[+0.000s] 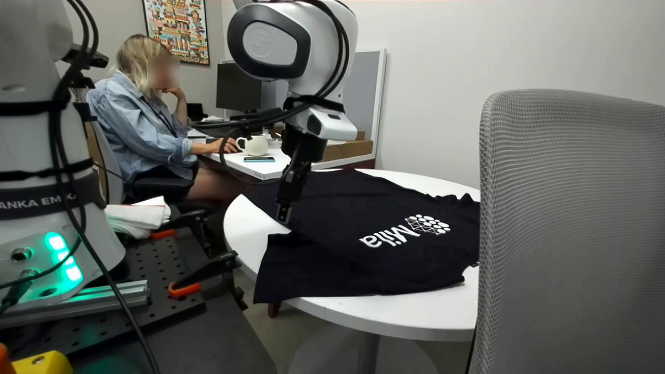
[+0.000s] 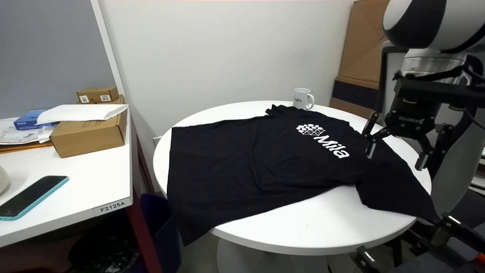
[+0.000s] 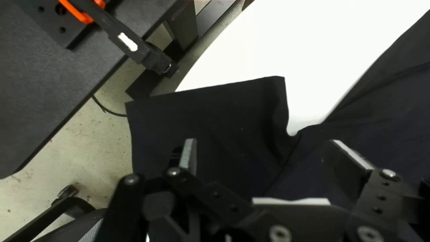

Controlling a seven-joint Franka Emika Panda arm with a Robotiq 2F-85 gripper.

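A black T-shirt with a white Mila print lies spread over the round white table, some of its cloth hanging past the edge. In exterior view 2 my gripper is above the shirt's right part, its fingers wide apart. The wrist view looks down on a sleeve that reaches over the table's rim. Both fingers frame dark cloth below, and nothing is held between them. From exterior view 1 the gripper appears near the shirt's left side; its exact height over the cloth is hard to judge.
A white mug stands on the table behind the shirt. A mesh chair blocks the right side in exterior view 1. The robot's dark bench with a clamp lies near the table. A person sits at the desk behind.
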